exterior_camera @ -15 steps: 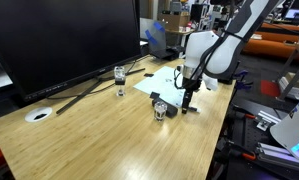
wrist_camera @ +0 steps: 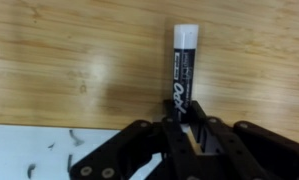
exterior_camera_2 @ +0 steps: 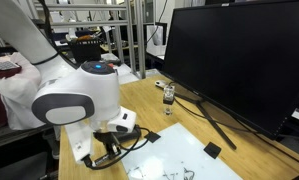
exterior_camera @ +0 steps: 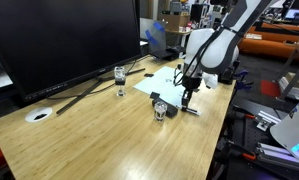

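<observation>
A marker (wrist_camera: 183, 65) with a white end and a dark label reading "EXPO" extends from my gripper in the wrist view. My gripper is shut on its lower part, and the fingers hide that end. Bare wood lies behind the marker, with a white sheet (wrist_camera: 44, 150) with dark marks at the lower left. From the first exterior view, the gripper (exterior_camera: 186, 102) is low over the table at the near side of the sheet. How far the marker is from the table, I cannot tell. The white arm (exterior_camera_2: 84, 105) is just above the gripper in the second exterior view.
A clear cup (exterior_camera: 160, 112) stands just left of the gripper, near a dark object (exterior_camera: 169, 98). Farther back is a bottle (exterior_camera: 119, 80) by the large monitor (exterior_camera: 64, 45). Bare wooden table (exterior_camera: 79, 135) stretches out to the left.
The arm and gripper have shifted slightly across the last second, staying low near the same spot. The cup, bottle and sheet have not visibly moved.
</observation>
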